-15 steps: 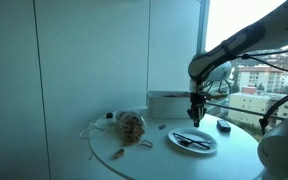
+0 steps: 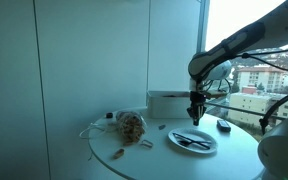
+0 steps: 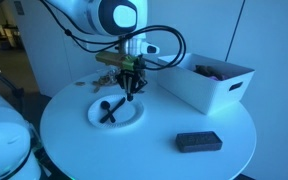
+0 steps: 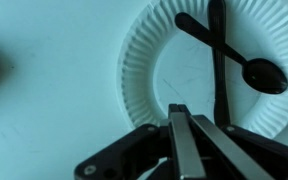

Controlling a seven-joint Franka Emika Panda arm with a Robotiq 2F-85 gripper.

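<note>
A white paper plate (image 4: 136,72) with a ridged rim lies on the round table. Two black utensils cross on it: a spoon (image 4: 263,76) and a second long one (image 4: 220,75), whose handle end is cut off by the wrist view's frame. Over the plate's edge hangs my gripper, pointing down, its fingertips close together and nothing visible between them. From the second exterior view, the gripper (image 3: 130,97) is above the far right part of the plate (image 3: 95,112), seemingly clear of the utensils.
A white open box (image 3: 211,96) stands at the table's back, with dark things inside. A dark block (image 3: 198,142) lies apart from the plate. Elsewhere on the table are a clear bag of brownish items (image 2: 131,126) and small loose pieces (image 2: 119,154). The table's front is mostly bare.
</note>
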